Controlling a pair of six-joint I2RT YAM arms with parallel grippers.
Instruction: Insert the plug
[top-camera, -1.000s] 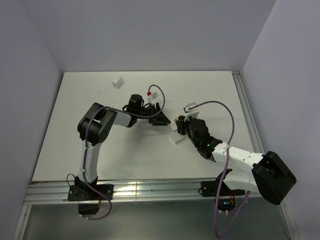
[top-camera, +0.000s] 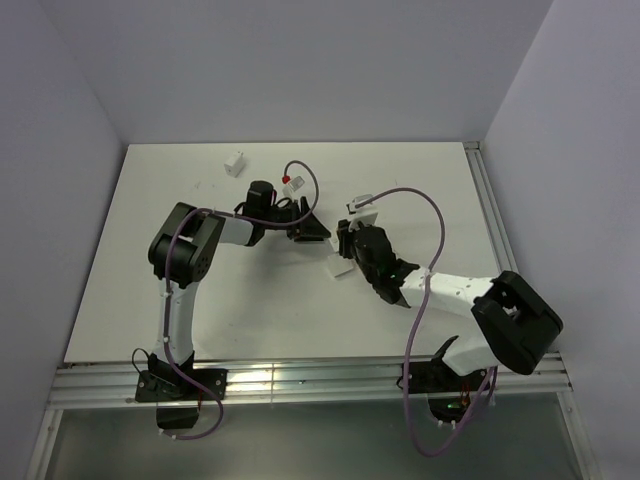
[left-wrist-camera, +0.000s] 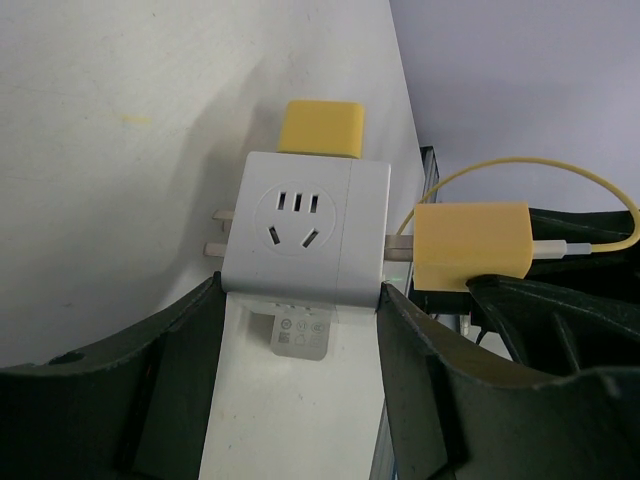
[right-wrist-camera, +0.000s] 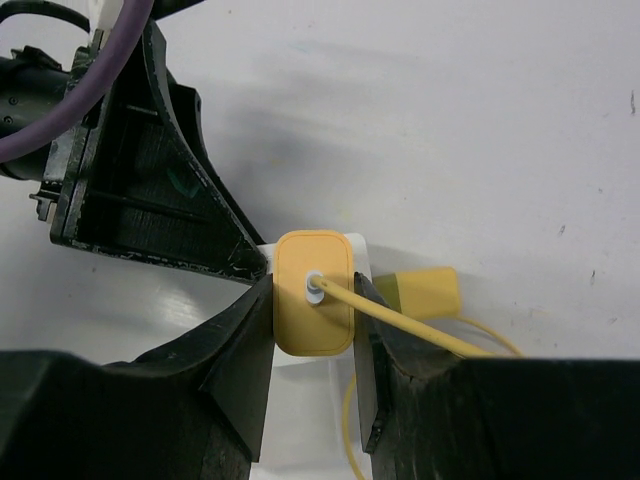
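A white cube socket (left-wrist-camera: 295, 215) with a slotted face sits between the fingers of my left gripper, which touch it on both sides. My right gripper is shut on a yellow plug (left-wrist-camera: 472, 242), its yellow cable (right-wrist-camera: 400, 322) leading away. Metal prongs (left-wrist-camera: 399, 247) bridge the plug and the socket's right side in the left wrist view. Metal tips (left-wrist-camera: 214, 250) also stick out on the socket's left. I cannot tell whether the prongs run into the socket or behind it. From above, both grippers (top-camera: 312, 228) (top-camera: 347, 232) meet mid-table.
Another yellow block (left-wrist-camera: 322, 128) with a cable adjoins the socket's far side. A white printed piece (left-wrist-camera: 300, 335) shows below the socket. A small white box (top-camera: 235, 163) stands at the back left. The table front (top-camera: 270, 330) is clear.
Both arms have shifted left and slightly toward the back together. The socket, the yellow plug and the white piece below have moved along with them.
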